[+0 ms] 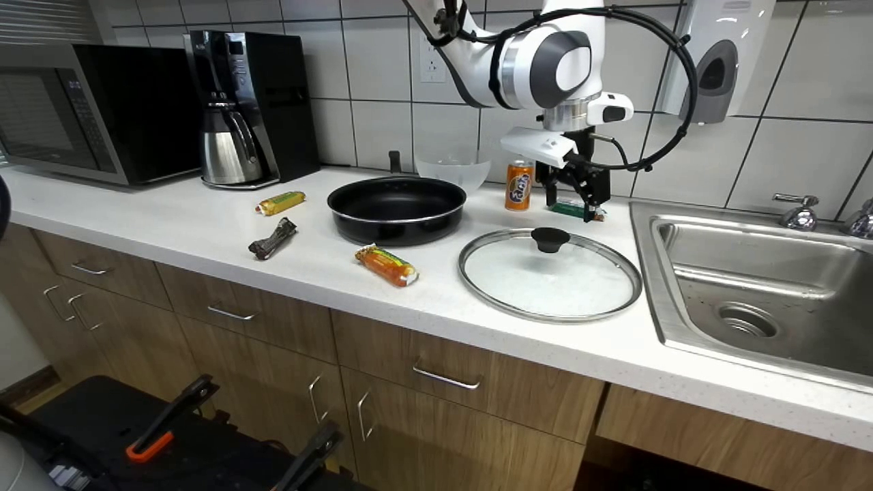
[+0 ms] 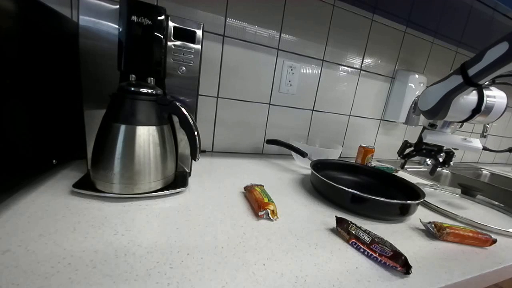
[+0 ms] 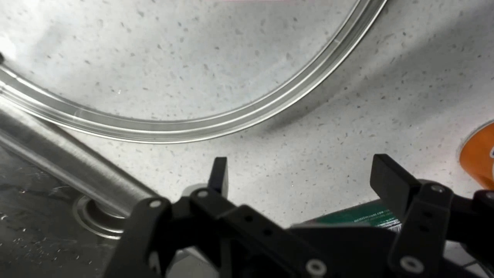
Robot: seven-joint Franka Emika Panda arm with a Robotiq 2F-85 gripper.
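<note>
My gripper is open, its two black fingers wide apart with bare counter between their tips. Partly hidden beneath it in the wrist view lies a green wrapped bar (image 3: 359, 214); in exterior view 1 the green bar (image 1: 570, 209) shows behind the gripper (image 1: 570, 214). An orange Fanta can (image 1: 519, 185) stands upright to the left of the gripper there. In front of it rests the glass lid (image 1: 524, 282) with a black knob, flat on the counter. Left of the lid is a black frying pan (image 1: 397, 219), empty as far as I can see.
Two orange-yellow wrapped bars (image 1: 386, 264) and a dark Snickers bar (image 2: 373, 244) lie around the pan's front and left. A clear bowl (image 1: 452, 170) is behind the pan. The sink (image 1: 761, 294) borders the right, and a coffee maker (image 1: 254, 106) stands far left.
</note>
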